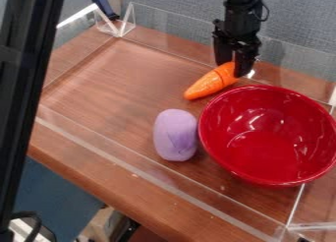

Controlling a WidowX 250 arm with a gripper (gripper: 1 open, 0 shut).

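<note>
An orange toy carrot (pixel 210 83) lies diagonally on the wooden tray near the back right, just behind a large red bowl (pixel 266 137). My black gripper (pixel 234 65) is down at the carrot's right end, around it or against it; whether its fingers are closed on the carrot is hard to make out. A purple oval vegetable toy (pixel 175 135) stands left of the bowl.
Clear acrylic walls edge the wooden table (pixel 105 89). The left of the tray is bare. A dark post runs along the left image edge.
</note>
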